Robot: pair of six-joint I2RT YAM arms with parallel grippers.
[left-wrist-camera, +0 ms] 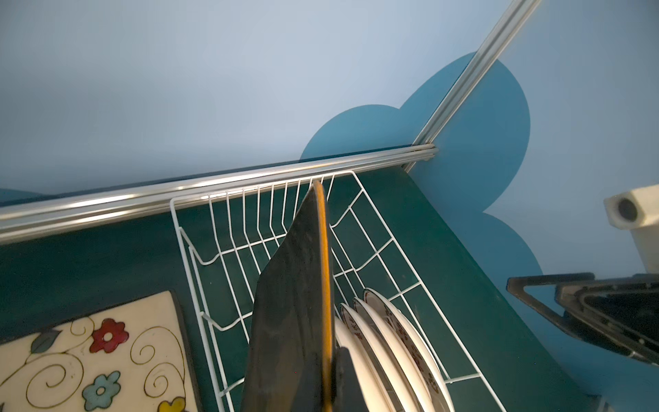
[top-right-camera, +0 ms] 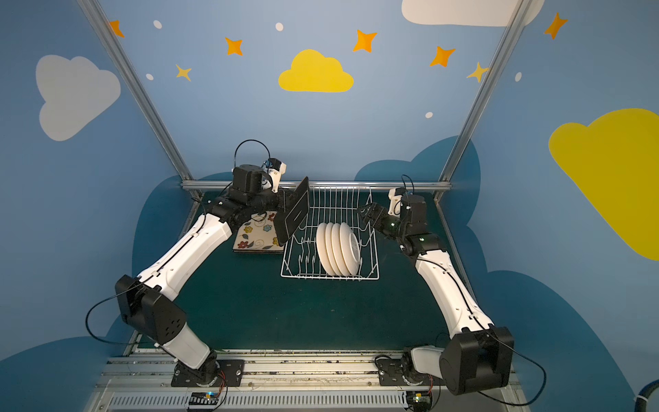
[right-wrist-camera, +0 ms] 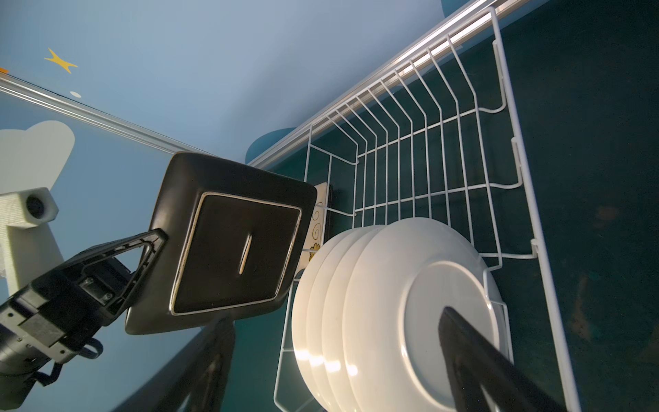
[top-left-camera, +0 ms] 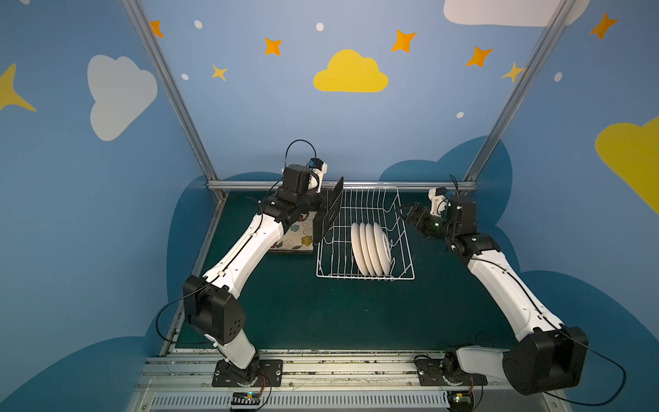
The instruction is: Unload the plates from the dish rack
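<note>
My left gripper (top-left-camera: 318, 199) is shut on the rim of a square black plate (right-wrist-camera: 236, 240), which hangs on edge above the left part of the white wire dish rack (top-left-camera: 331, 277). In the left wrist view the plate (left-wrist-camera: 288, 309) shows edge-on. Several round white plates (right-wrist-camera: 412, 309) stand on edge in the rack's front right part. Just right of the rack, my right gripper is open, its fingers apart and facing the white plates, with nothing held. Left of the rack lies a square plate with painted flowers (left-wrist-camera: 96, 357), partly hidden by my left arm in the top views.
The back of the rack is empty. A metal rail (top-left-camera: 425, 185) and the wall close off the far side. The dark green table (top-left-camera: 329, 316) is clear in front of the rack and to its right.
</note>
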